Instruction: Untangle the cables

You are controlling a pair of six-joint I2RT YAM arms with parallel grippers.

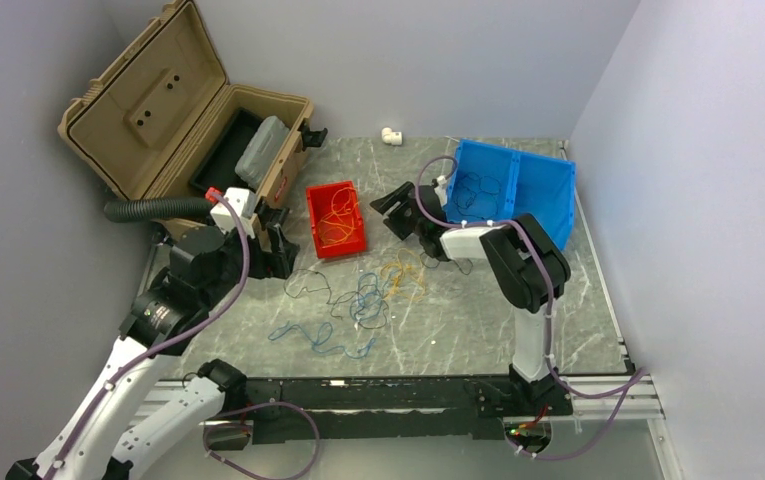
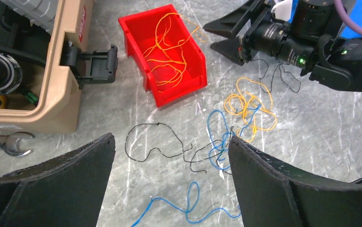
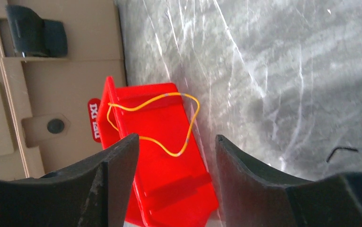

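On the table, a yellow cable [image 2: 245, 104] meets a tangle of blue cable [image 2: 221, 142]. A dark cable [image 2: 155, 124] runs into that tangle from the left. Apart from these, another blue cable [image 2: 188, 208] lies nearer the front. A second dark cable [image 2: 287, 75] rests below the right arm. Inside the red box [image 1: 360, 238] is a loose yellow cable [image 2: 169, 61], part of it rising past the rim. My left gripper is open above the table, empty. Right of the red box, my right gripper [image 1: 382, 211] has its fingers apart, holding nothing.
A blue bin [image 1: 548, 200] at the back right has cable in its left compartment. The open tan case [image 1: 188, 130] stands at the back left. A white pipe fitting [image 1: 391, 136] lies near the back wall. The table's front right is clear.
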